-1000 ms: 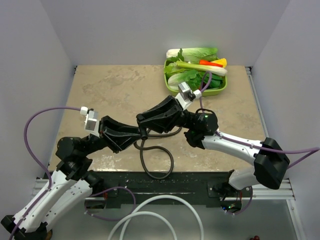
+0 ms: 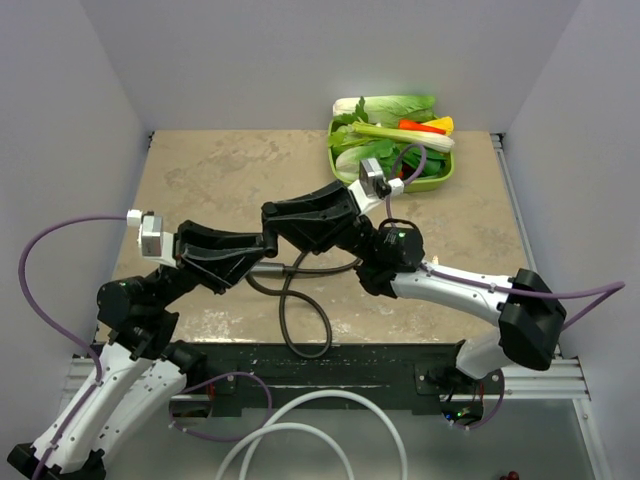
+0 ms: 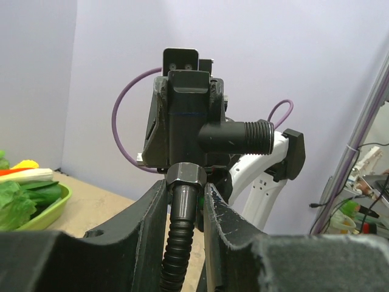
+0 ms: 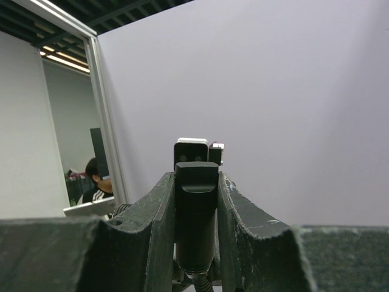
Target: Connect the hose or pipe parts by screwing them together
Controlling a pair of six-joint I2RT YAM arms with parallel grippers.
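Note:
Both grippers meet above the table middle in the top view. My left gripper is shut on the end of a ribbed black hose [image 3: 177,255], a hexagonal nut [image 3: 186,174] at its top. My right gripper is shut on a smooth black connector, which appears in the left wrist view as a body with a threaded side branch [image 3: 255,137], just above the nut. Whether nut and connector touch I cannot tell. The dark hose [image 2: 322,330] hangs down and lies in loops on the table.
A green basket [image 2: 430,183] of vegetables stands at the back right. The table [image 2: 210,170] is clear at back left and front right. White hoses [image 2: 385,425] lie beyond the front edge.
Both arms have moved a little to the left in the top view together, keeping their hold, with the right one slightly higher in the picture. The hose loop has shifted slightly left.

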